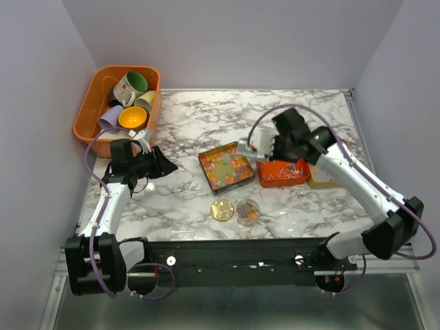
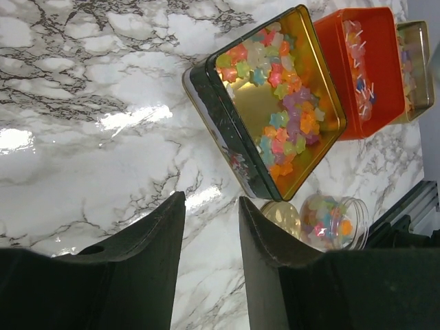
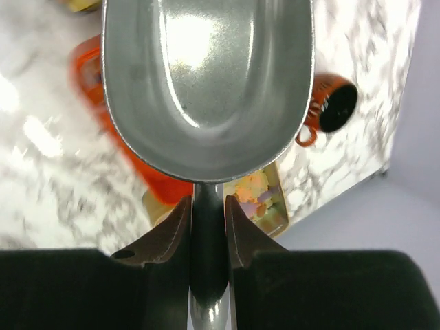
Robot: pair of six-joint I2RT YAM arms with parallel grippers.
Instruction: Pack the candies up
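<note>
In the right wrist view my right gripper is shut on the handle of a grey scoop [image 3: 206,82], whose visible bowl looks empty. From the top view, the scoop [image 1: 250,149] hangs near the right corner of the dark square tin [image 1: 237,182], which holds star candies. A clear round jar [image 1: 247,211] with coloured candies stands in front of the tin, beside a gold lid [image 1: 222,210]. Left of the tin, my left gripper hovers above bare marble, its fingers apart with nothing between them.
An orange tray [image 1: 282,180] of wrapped candies sits right of the tin, with another tin [image 1: 320,180] beyond it. The right arm covers parts of both. An orange bin [image 1: 103,79] of mugs stands at back left. A dark-mouthed mug [image 3: 323,103] shows in the right wrist view.
</note>
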